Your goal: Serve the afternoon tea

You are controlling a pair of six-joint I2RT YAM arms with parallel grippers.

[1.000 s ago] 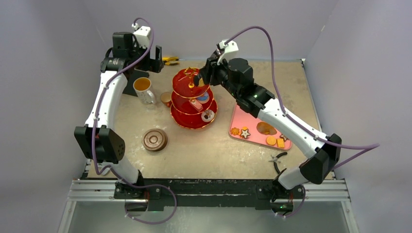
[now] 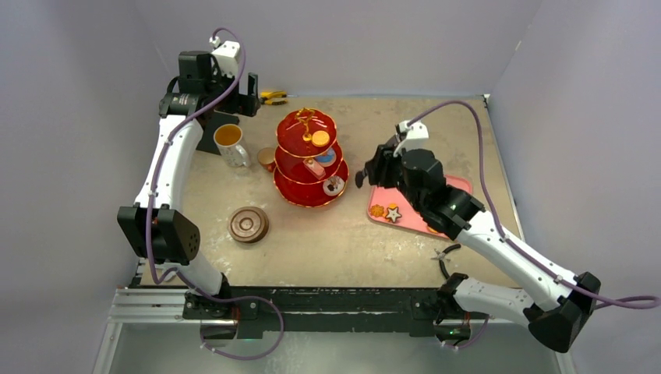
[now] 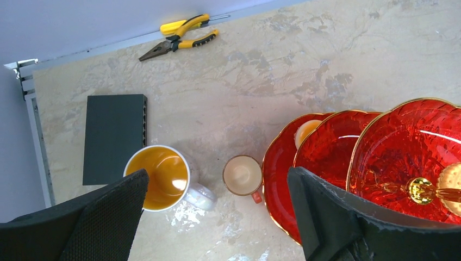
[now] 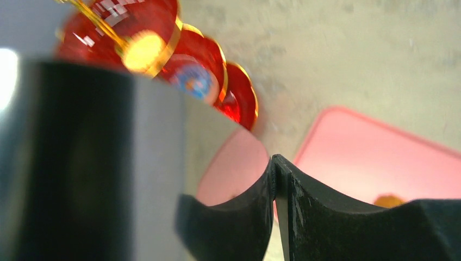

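Observation:
A red three-tier stand (image 2: pixel 288 132) stands at the centre back. On its top tier lies a round biscuit (image 2: pixel 320 139), on the middle tier a pink cake (image 2: pixel 315 169) and a blue-topped treat (image 2: pixel 326 157), on the lowest a decorated donut (image 2: pixel 334 185). The pink tray (image 2: pixel 461 185), partly hidden by my right arm, holds an orange flower biscuit (image 2: pixel 377 210) and a star biscuit (image 2: pixel 393 213). Right of the stand hovers my right gripper (image 2: pixel 363 175); its fingers are blurred and no food shows between them. My left gripper is open and empty above the mug (image 3: pixel 166 182) and small cup (image 3: pixel 242 175).
A brown round lid-like object (image 2: pixel 248 224) lies at front left. Yellow-handled pliers (image 3: pixel 182 41) are at the back, a dark flat box (image 3: pixel 114 138) at back left, and black-handled cutters (image 2: pixel 444 261) at front right. The front middle is clear.
My right gripper has moved from above the stand's top tier rightward and forward, towards the pink tray; its arm now covers much of the tray. The biscuit stays on the top tier. The left arm is nearly still.

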